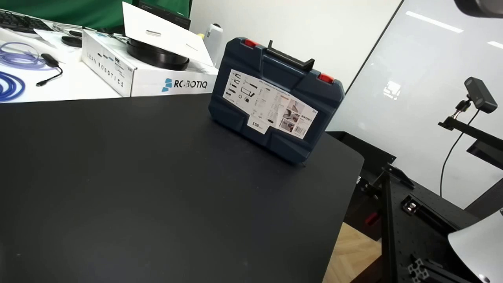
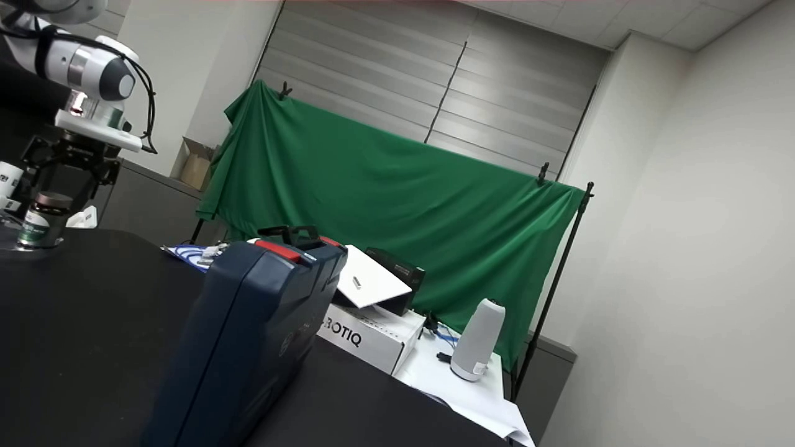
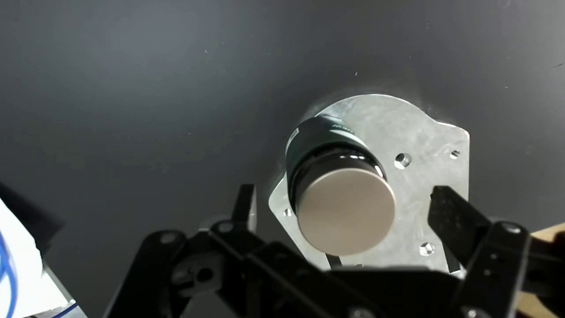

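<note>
In the wrist view a dark jar (image 3: pixel 347 211) with a flat brownish lid stands upright on a grey metal plate (image 3: pixel 423 180). My gripper is open above it, one finger on either side, and the jar's lid lies in the gap about midway between them. No contact with the jar is visible. Exterior view 2 has the gripper (image 2: pixel 71 182) pointing down at the far left, with the jar (image 2: pixel 45 220) beneath it. Neither jar nor gripper appears in exterior view 1.
A dark blue tool case (image 1: pixel 273 99) stands upright near the black table's (image 1: pixel 155 188) far right corner. Beyond the table edge sits a white Robotiq box (image 1: pixel 113 66). Blue tubing (image 1: pixel 9 87) lies at the left. The table's middle is bare.
</note>
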